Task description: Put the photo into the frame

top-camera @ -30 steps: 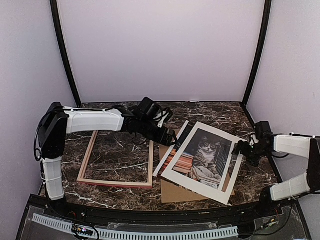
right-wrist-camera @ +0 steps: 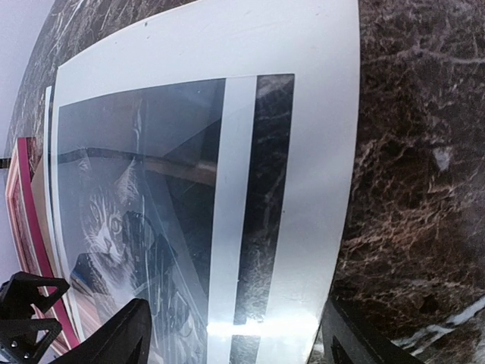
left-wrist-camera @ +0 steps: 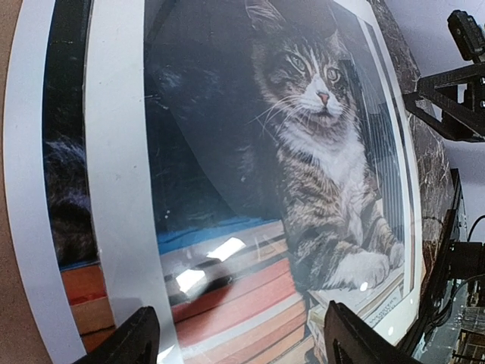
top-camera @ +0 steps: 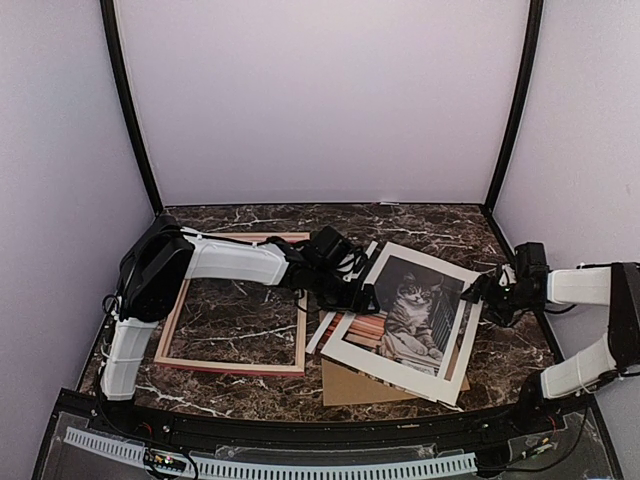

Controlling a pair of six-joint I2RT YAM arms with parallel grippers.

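Observation:
A white-bordered sheet (top-camera: 400,378) with a clear window lies tilted over the cat photo (top-camera: 408,318). The photo's left part and pale edge (left-wrist-camera: 29,189) stick out beyond it. On the left lies the empty wooden frame (top-camera: 230,369). My left gripper (top-camera: 368,300) is low over the sheet's left border, its fingers (left-wrist-camera: 136,341) apart; in the left wrist view that border runs beside one finger. My right gripper (top-camera: 474,292) is at the sheet's right border, fingers (right-wrist-camera: 121,341) also spread, one close to the border's outer edge. Whether either finger touches the sheet cannot be told.
A brown board (top-camera: 345,388) shows beneath the photo and sheet, near the front. The dark marble table (top-camera: 240,320) is bare inside the frame and to the right of the sheet. My left arm passes over the frame's back part.
Over the last second my left gripper came right and nearer to the front, onto the sheet's left border. The sheet has since slid slightly left. The right gripper has barely moved.

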